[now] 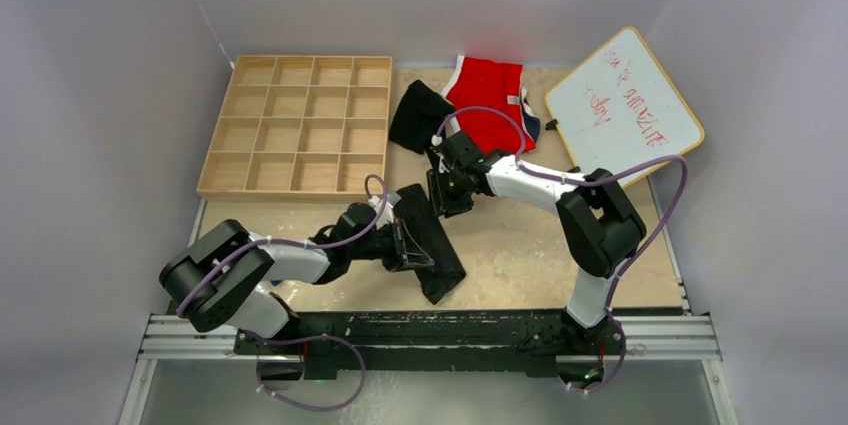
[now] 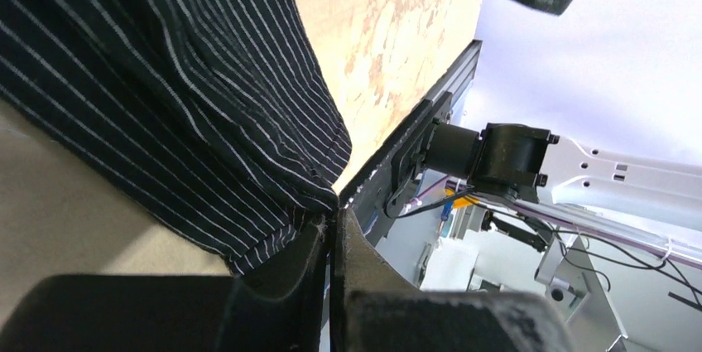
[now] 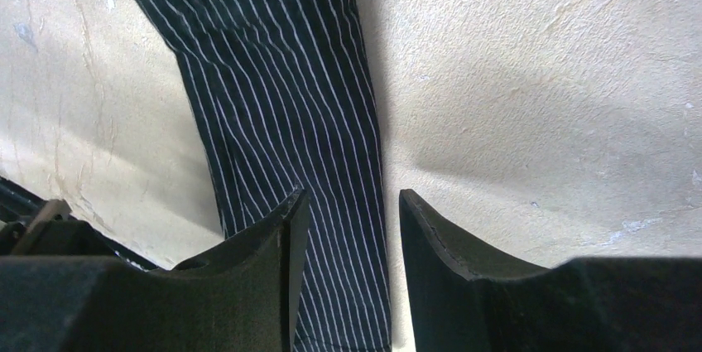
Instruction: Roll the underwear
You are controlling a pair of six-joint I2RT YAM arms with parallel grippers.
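The dark underwear with thin white stripes (image 1: pixel 441 250) (image 3: pixel 281 95) lies on the table as a long folded strip, slanting toward the front edge. My left gripper (image 1: pixel 430 264) is shut at the strip's front part. In the left wrist view, a raised fold of the cloth (image 2: pixel 273 153) runs right up to its closed fingertips; whether any fabric is pinched there is hidden. Over the strip's right edge, toward its back end, my right gripper stands open, one finger (image 3: pixel 294 228) above the cloth and the other above bare table.
A wooden compartment tray (image 1: pixel 290 192) stands empty at the back left. Behind the strip lie a black cloth (image 1: pixel 418 117) and a red cloth (image 1: pixel 490 125). A whiteboard (image 1: pixel 625 110) leans at the right. Front-right table is clear.
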